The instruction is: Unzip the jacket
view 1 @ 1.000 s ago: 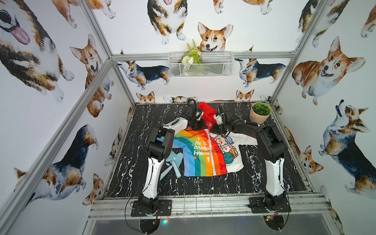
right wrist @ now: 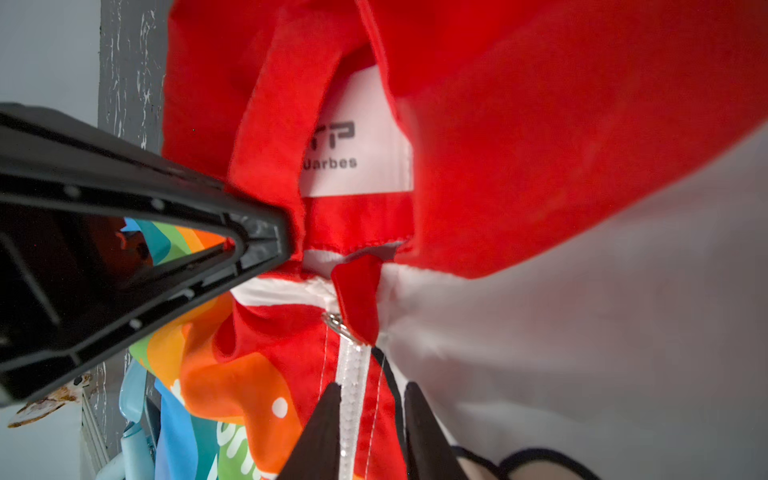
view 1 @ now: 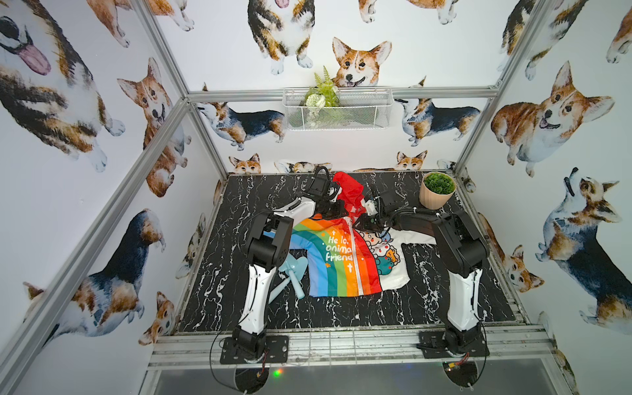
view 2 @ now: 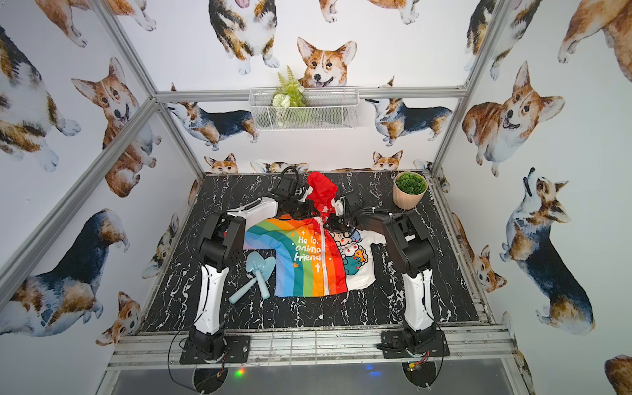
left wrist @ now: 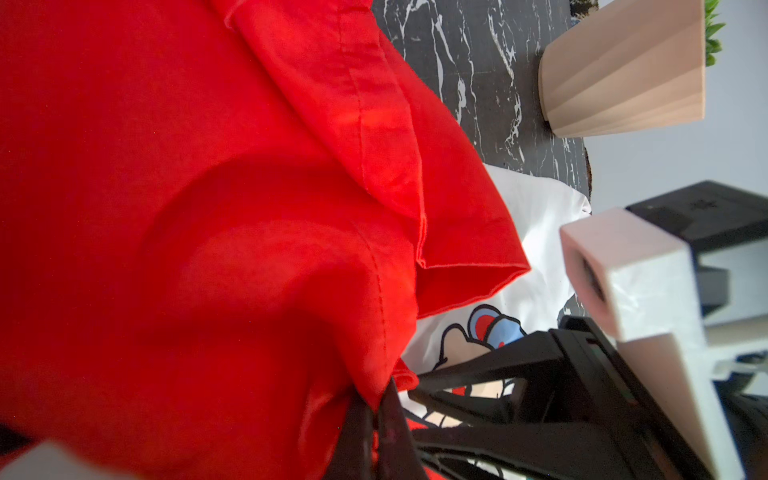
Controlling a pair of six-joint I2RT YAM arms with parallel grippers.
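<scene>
The rainbow-and-white jacket [view 1: 335,263] lies flat on the table, with its red hood [view 1: 349,189] at the back. Its white zipper [right wrist: 352,384] runs down the front, closed as far as it shows. At the zipper's top sits a metal slider [right wrist: 340,324] beside a small red flap [right wrist: 357,296]. My left gripper is shut at the collar, a fold of red cloth pinched at its tips. My right gripper stands part open over the zipper just below the slider, a finger on each side of it and nothing visibly gripped.
Light-blue toy tools [view 1: 293,271] lie against the jacket's left side. A potted plant [view 1: 437,189] stands at the back right corner. Both grippers are close together near the collar. The table's front strip is clear.
My right gripper has shifted slightly toward the front of the table, near the zipper's top. The left arm and the jacket look still.
</scene>
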